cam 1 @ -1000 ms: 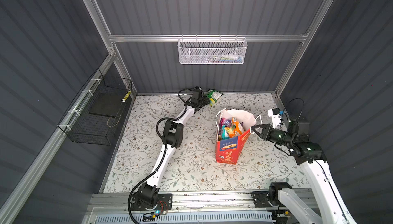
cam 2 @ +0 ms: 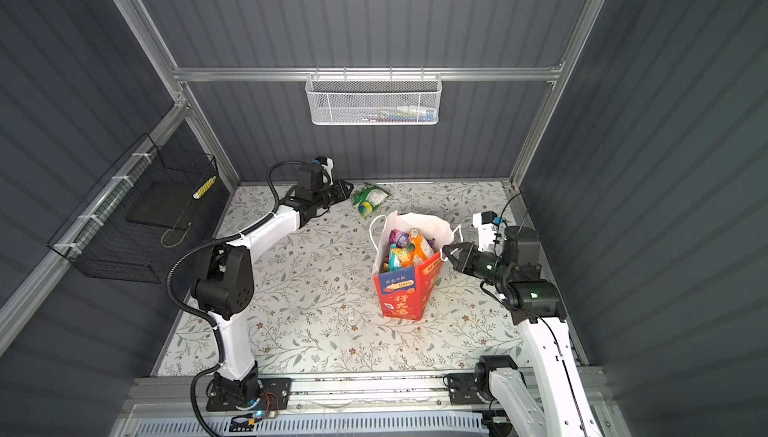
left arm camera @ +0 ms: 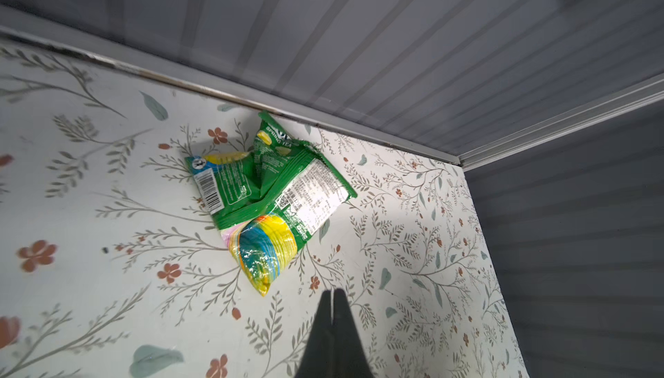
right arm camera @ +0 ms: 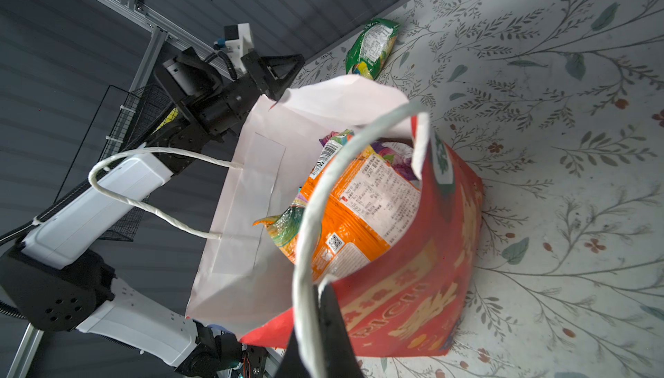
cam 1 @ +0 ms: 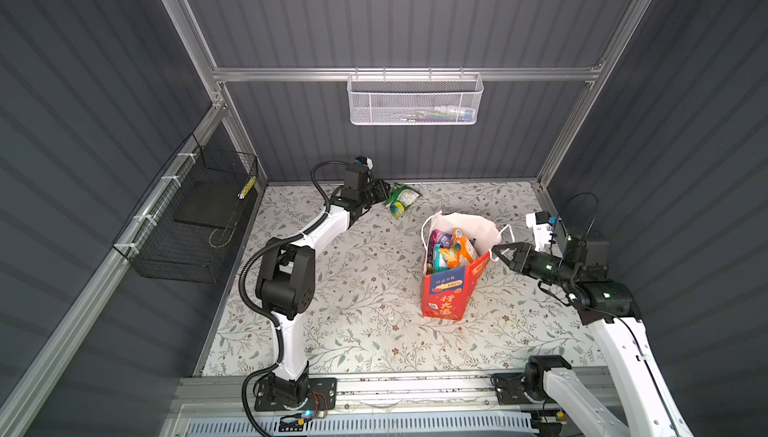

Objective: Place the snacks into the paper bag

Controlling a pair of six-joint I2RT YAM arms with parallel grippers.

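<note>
A crumpled green snack packet (cam 1: 403, 198) lies on the patterned table near the back wall, filling the middle of the left wrist view (left arm camera: 290, 205). My left gripper (cam 1: 382, 191) is just left of it and above; its fingers show only as a dark tip, and are almost closed. The red paper bag (cam 1: 446, 301) stands right of centre, holding several colourful snacks (right arm camera: 359, 205). At the bag's right rim, my right gripper (cam 1: 504, 254) is shut beside the white rope handle (right arm camera: 311, 253), which crosses in front of its fingers; whether it grips the handle is unclear.
A white wire basket (cam 1: 414, 101) hangs on the back wall and a black wire basket (cam 1: 192, 221) on the left wall. The table's left half is mostly clear around the arm.
The fingers of my left gripper closed at the green packet's left edge but didn't get hold of it. My left gripper has risen and moved left; the green packet has shifted slightly left and toward the front. The right arm has not moved.
</note>
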